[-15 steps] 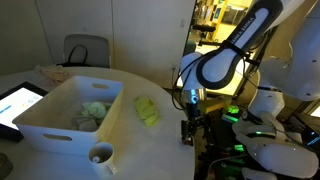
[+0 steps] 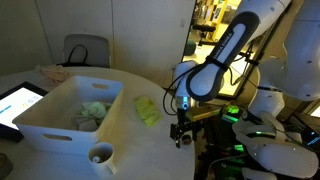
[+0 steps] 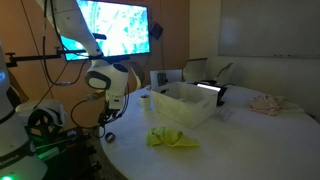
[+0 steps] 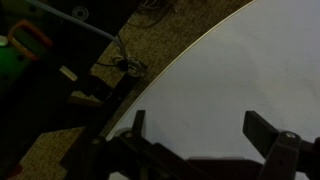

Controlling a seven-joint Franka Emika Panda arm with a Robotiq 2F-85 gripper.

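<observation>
My gripper (image 2: 180, 132) hangs low over the right edge of the white table, above a small dark round object (image 2: 186, 141). In exterior view 2 that dark object (image 3: 110, 137) lies near the table's rim. The wrist view has my gripper open, its two fingers wide apart with only bare tabletop between them. A yellow-green cloth (image 2: 147, 110) lies crumpled on the table, away from the gripper. Inside the white box (image 2: 48, 133) rests a pale green cloth (image 2: 95, 112).
A white mug (image 2: 102, 158) stands in front of the box. To the left is a device with a lit screen (image 2: 18, 106). A pinkish cloth (image 3: 265, 103) lies toward the far end. Open tabletop (image 3: 245, 145) surrounds the yellow-green cloth. Beyond the curved edge is floor (image 4: 185, 25).
Over the last second the gripper has shifted a little to the left in exterior view 1. The cloths, box and mug have stayed where they were.
</observation>
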